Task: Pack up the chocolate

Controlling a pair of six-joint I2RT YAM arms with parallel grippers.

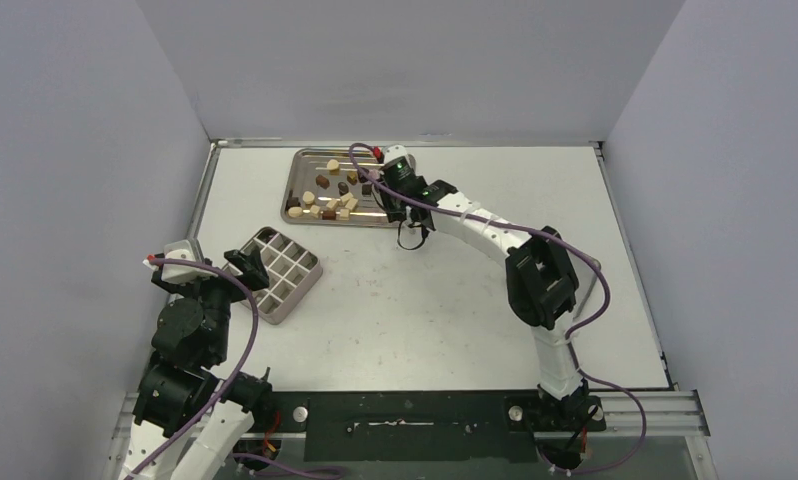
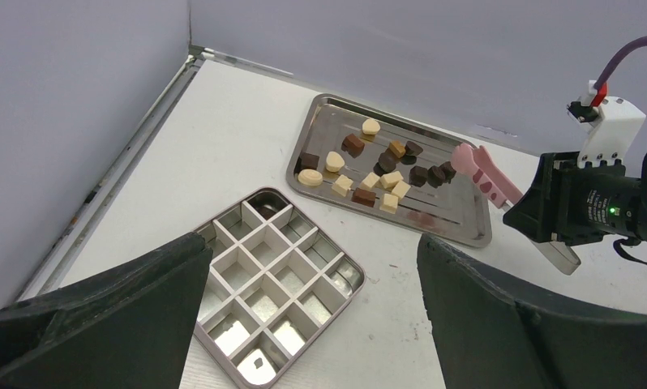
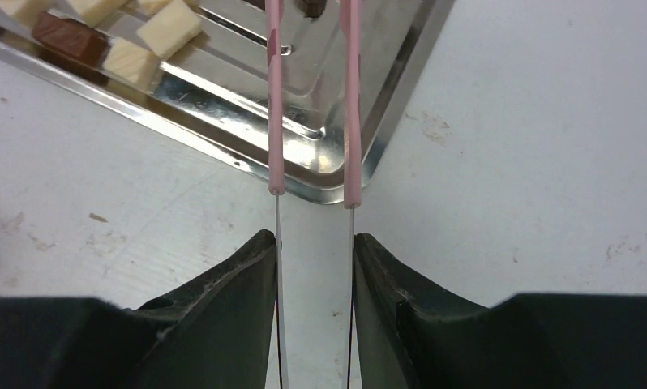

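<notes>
A metal tray point(image 2: 336, 105) holds several dark, caramel-brown and cream chocolates, such as a brown square point(image 2: 363, 197) and a cream cube point(image 3: 170, 28). A grey divided box point(image 1: 295, 300) lies in front of it on the left; its back compartment point(image 2: 267, 203) looks dark, contents unclear. My right gripper is over the tray's right end, holding pink-tipped metal tongs open, a dark chocolate beyond or between their tips, which are cut off in the right wrist view. My left gripper point(image 1: 207, 262) hangs open by the box with nothing between its fingers.
A second tray point(image 1: 590, 275) at the right is partly hidden by the right arm. The table's middle point(image 1: 415, 310) is clear, and walls bound the back and sides.
</notes>
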